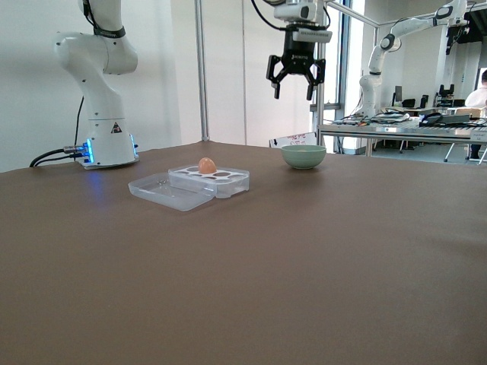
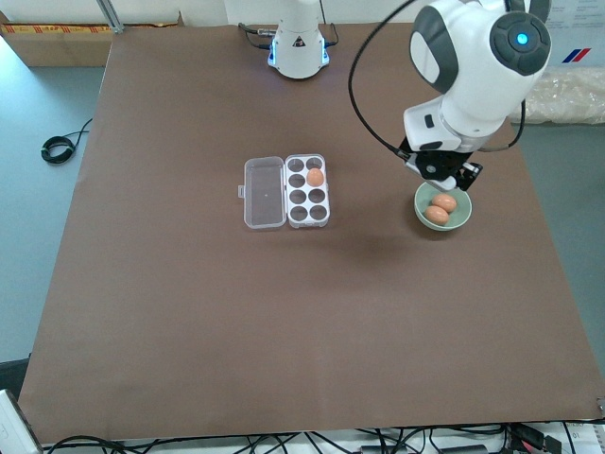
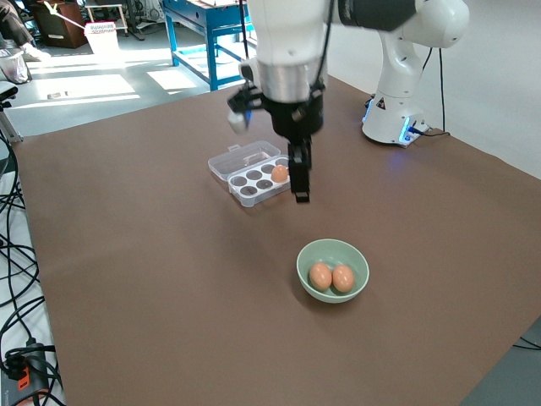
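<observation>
A clear egg box (image 2: 307, 199) lies open on the brown table (image 1: 251, 289), its lid (image 2: 265, 193) beside it, with one egg (image 2: 316, 177) in a slot. A green bowl (image 3: 332, 292) holds two brown eggs (image 3: 320, 277), right of the box in the left view. My black gripper (image 1: 295, 84) hangs in the air above the bowl in the top view. Its two fingers stand apart there, with nothing visible between them. In the right view it is seen edge-on.
My white base (image 3: 389, 118) stands at the table's back edge with cables. Cables (image 3: 25, 296) run along one side. Much of the table is bare.
</observation>
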